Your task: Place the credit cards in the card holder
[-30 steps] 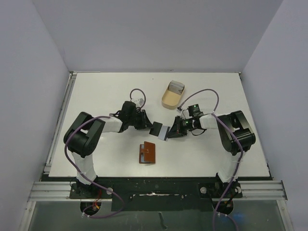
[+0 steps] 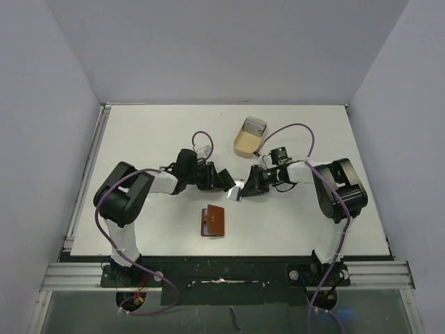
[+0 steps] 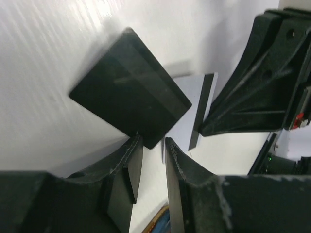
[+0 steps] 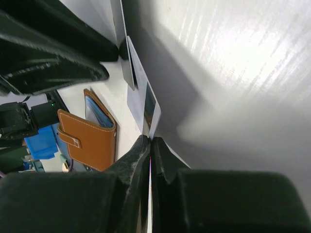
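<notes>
Near the table's middle a black card (image 3: 129, 90) and a white card with a dark stripe (image 3: 187, 109) sit close together. My left gripper is part open just beside the black card; whether it touches it is unclear. My right gripper is shut at the edge of the white card (image 4: 136, 92), which stands tilted; whether the card is pinched is hard to tell. The brown card holder (image 2: 213, 220) lies in front of both grippers, with blue showing inside it in the right wrist view.
A tan box (image 2: 247, 141) with a grey piece sits behind the grippers. The table's left, back and right corners are clear.
My left gripper has shifted slightly toward the right and front. The black and white cards have changed their tilt a little between the grippers.
</notes>
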